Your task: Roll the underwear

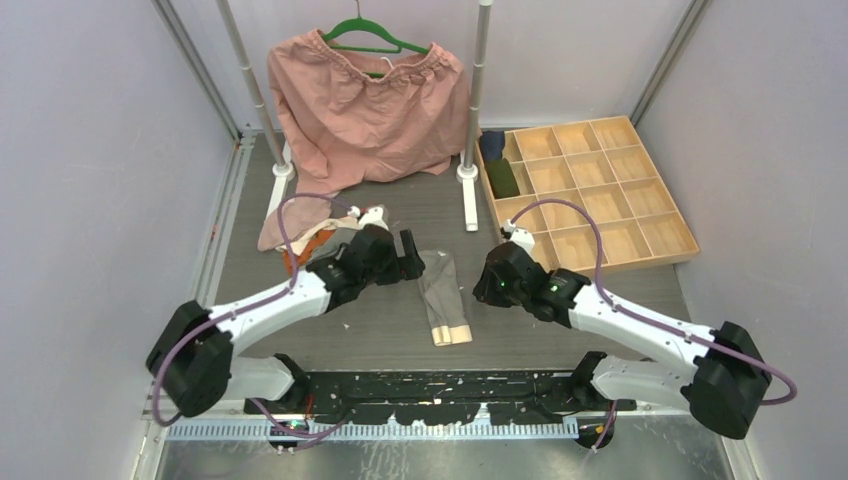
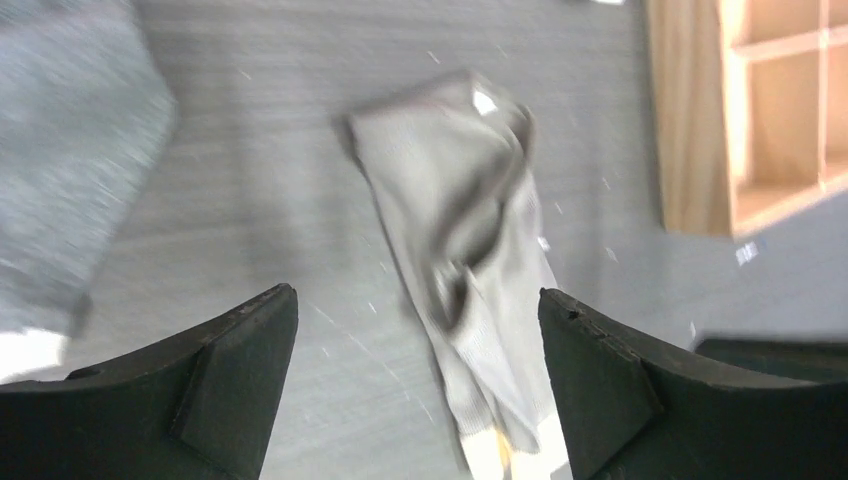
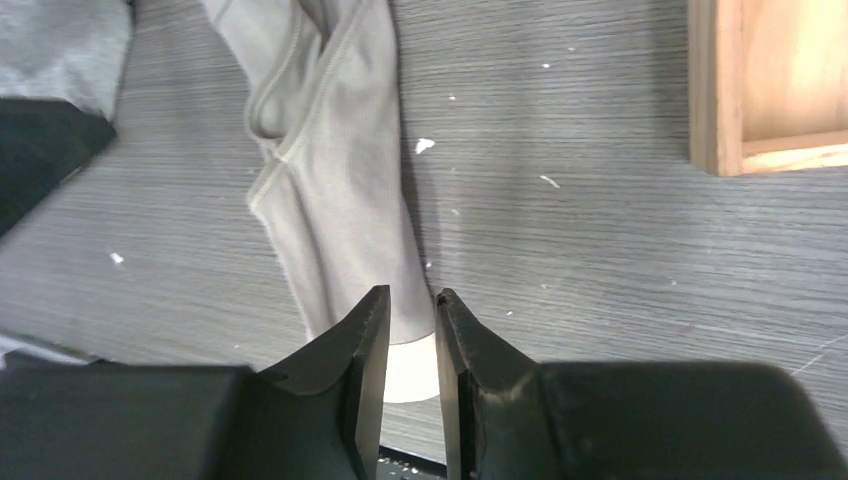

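A folded grey strip of underwear (image 1: 440, 288) with a cream waistband (image 1: 451, 335) lies on the table, its band end toward the front. In the left wrist view the grey cloth (image 2: 430, 170) lies loosely creased beyond my left gripper, whose fingers are spread wide with nothing between them. From above, that left gripper (image 1: 412, 256) is at the strip's upper left. My right gripper (image 1: 480, 297) hangs to the right of the strip. In the right wrist view its fingertips (image 3: 378, 310) are a small gap apart, above the waistband (image 3: 411, 372), and cloth shows between them.
A wooden compartment box (image 1: 600, 195) stands at back right, with dark green (image 1: 502, 178) and navy (image 1: 492, 145) rolls inside. Pink shorts (image 1: 375, 105) hang behind. A garment pile (image 1: 300, 225) lies at left, partly behind my left arm. The front right table is bare.
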